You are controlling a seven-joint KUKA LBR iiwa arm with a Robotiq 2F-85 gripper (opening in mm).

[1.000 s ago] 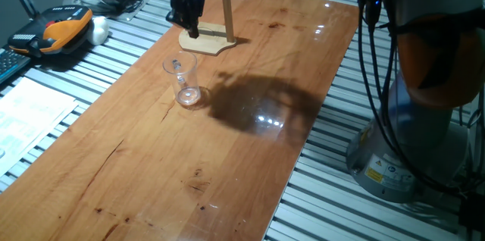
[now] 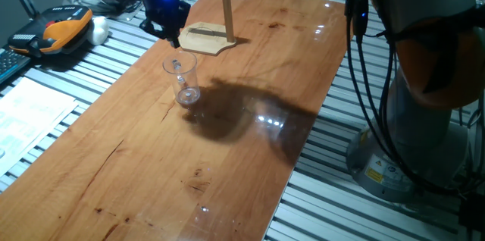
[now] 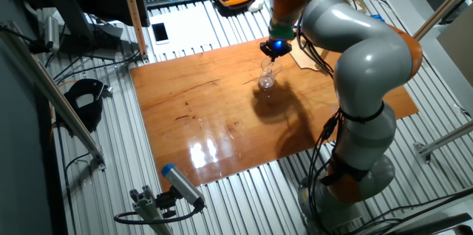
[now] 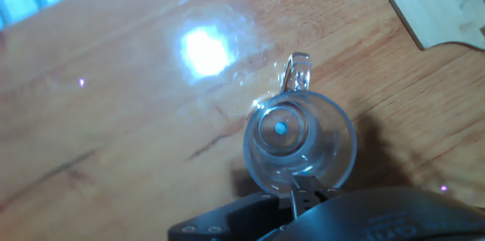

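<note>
A clear mug (image 2: 182, 80) stands upright on the wooden board, with its handle (image 4: 299, 70) showing in the wrist view. My gripper (image 2: 176, 45) hangs at its rim, fingers pointing down. From the wrist camera, the fingertips (image 4: 304, 183) look close together and overlap the mug's near rim. Whether they touch the rim or hover just above it, I cannot tell, nor whether a narrow gap stands between them. In exterior view 2 the mug (image 3: 266, 82) sits just below the gripper (image 3: 273, 59).
A wooden stand (image 2: 228, 21) with a flat base rises behind the mug. Beyond the board's edge lie an orange and black device (image 2: 51, 30) and white papers (image 2: 30, 120). The board (image 2: 151, 188) is bare across its front half.
My gripper has moved left in exterior view 1 and lower, coming closer to the mug's rim. Its shadow has shifted with it, while the mug stays where it was.
</note>
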